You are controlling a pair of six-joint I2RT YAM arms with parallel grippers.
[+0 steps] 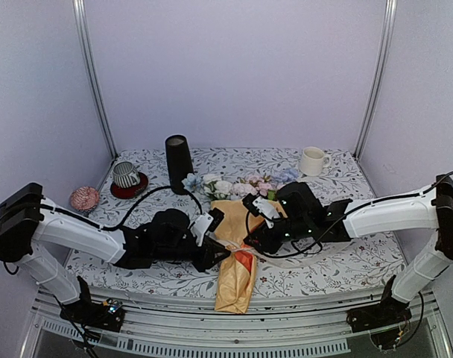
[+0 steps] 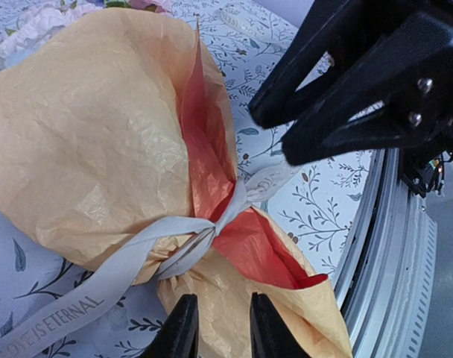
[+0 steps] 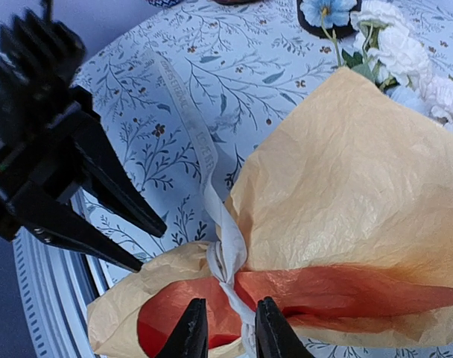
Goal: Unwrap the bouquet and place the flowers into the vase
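The bouquet lies on the patterned table, its white, pink and blue flowers [image 1: 225, 186] toward the back and its tan paper wrap [image 1: 234, 289] toward the front edge. A pale ribbon [image 2: 130, 261] is tied round the wrap's waist, its tails spread to both sides, with red lining showing there. Over the waist, my left gripper has its fingers apart above the paper. My right gripper is also open, with the ribbon knot under its fingertips; neither visibly grips anything. A tall dark vase [image 1: 179, 160] stands behind, left of the flowers.
At the back left are a striped cup [image 1: 126, 174] on a dark red saucer [image 1: 141, 186] and a pinkish bowl [image 1: 84, 198]. A white mug [image 1: 313, 161] stands at the back right. Both grippers are close together over the wrap.
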